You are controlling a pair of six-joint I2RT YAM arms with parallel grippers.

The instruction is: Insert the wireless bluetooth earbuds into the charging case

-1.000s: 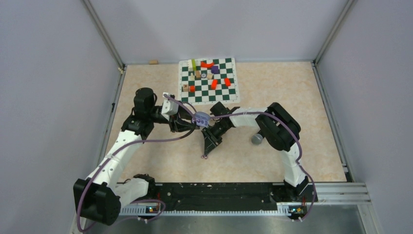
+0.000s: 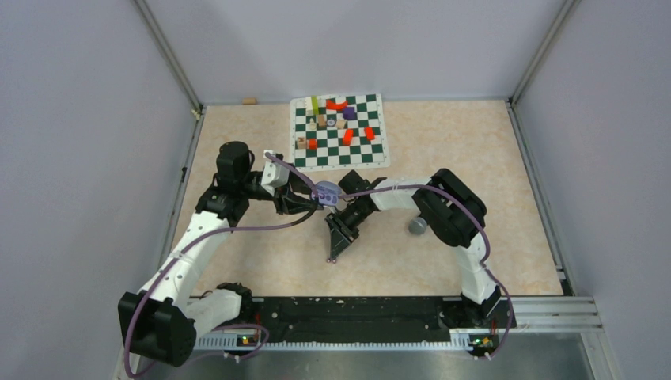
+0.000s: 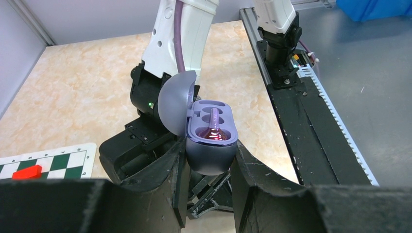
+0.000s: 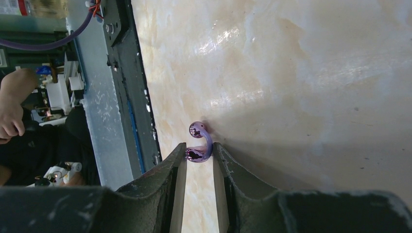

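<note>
My left gripper is shut on the lilac charging case (image 3: pixel 210 155), raised above the table with its lid (image 3: pixel 172 102) open; an earbud (image 3: pixel 214 125) sits in one slot. In the top view the case (image 2: pixel 326 194) is near the middle. Low over the table's front half, my right gripper has a purple earbud (image 4: pixel 197 155) at its fingertips, close to the tabletop; whether it grips the earbud firmly is unclear. The earbud also shows small in the top view (image 2: pixel 331 260).
A checkered mat (image 2: pixel 340 158) with coloured blocks lies at the back. A grey cylinder (image 2: pixel 418 226) is partly under the right arm. The table (image 2: pixel 467 134) is clear at back right and front. The front edge is close to the right gripper.
My right gripper and the earbud at its tips have shifted slightly toward the front of the table. The left arm and case look unchanged.
</note>
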